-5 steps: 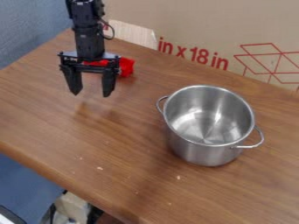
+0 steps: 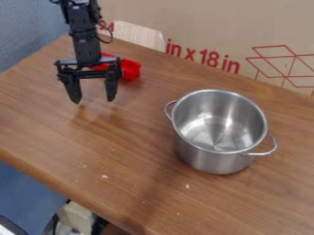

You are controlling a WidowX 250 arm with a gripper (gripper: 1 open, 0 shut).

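My black gripper [image 2: 91,90] hangs over the left back part of the wooden table, open, with nothing between its fingers. Just behind it, partly hidden by it, lies a red object [image 2: 127,68]; I cannot tell what it is. A large steel pot [image 2: 218,138] with two side handles stands upright on the right half of the table.
A cardboard sheet [image 2: 245,41] with red print stands along the back. The middle and front left of the wooden table [image 2: 105,161] are clear. The table's edge runs along the lower left.
The gripper has shifted slightly to the left over the last second. The pot and the red object look unmoved.
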